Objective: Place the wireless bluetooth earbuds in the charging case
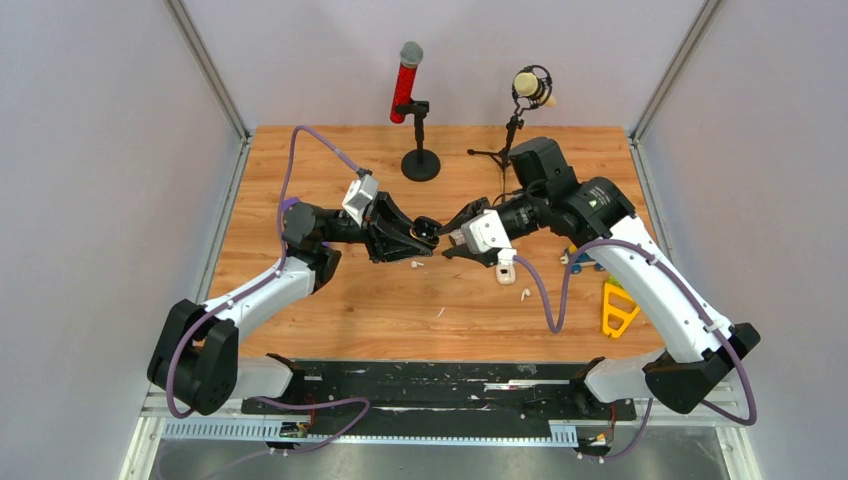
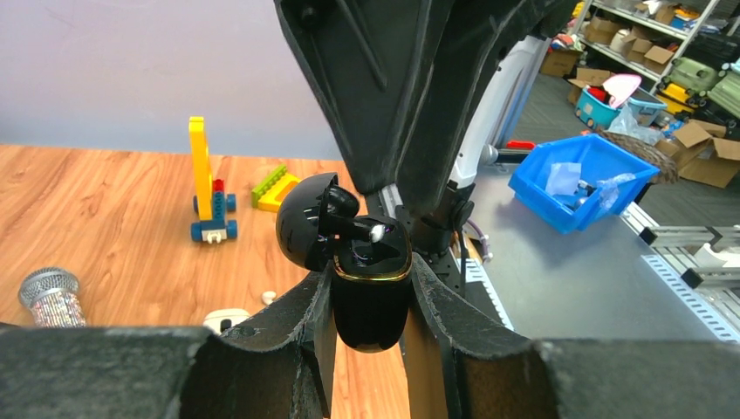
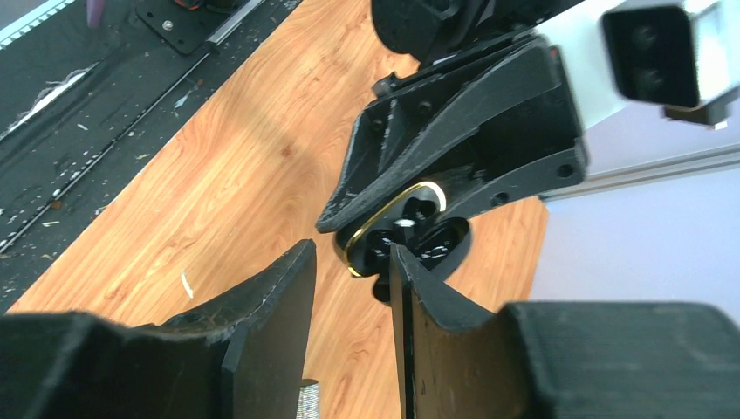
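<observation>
My left gripper point(image 1: 420, 240) is shut on the black charging case point(image 2: 373, 301), holding it above the table with its round lid point(image 2: 301, 223) swung open. A black earbud with a silver-tipped stem point(image 2: 353, 229) lies across the opening between lid and case; whether it sits in a slot cannot be told. My right gripper is open right beside the case, its fingers point(image 3: 292, 288) apart. In the right wrist view the gold-rimmed case point(image 3: 353, 253) shows beyond these fingers, with a small dark piece point(image 3: 381, 289) under its edge.
On the table lie a white case point(image 1: 506, 273) and two small white earbuds, one point(image 1: 525, 294) beside the white case and one under the left gripper point(image 1: 417, 264). Microphone stands point(image 1: 421, 165) are at the back, yellow toy parts point(image 1: 619, 307) at the right. The front middle is mostly clear.
</observation>
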